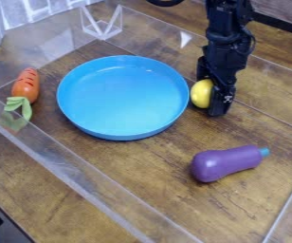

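My black gripper (214, 90) reaches down from the top of the camera view onto a small yellow object (201, 93), right beside the rim of a blue plate (123, 95). Its fingers straddle or touch the yellow object, which they partly cover; whether they grip it is hard to make out.
An orange toy carrot (25, 87) lies at the left and a purple eggplant (222, 162) at the lower right, both on the wooden table (136, 195). Clear plastic edges run along the left and top left. The lower middle is free.
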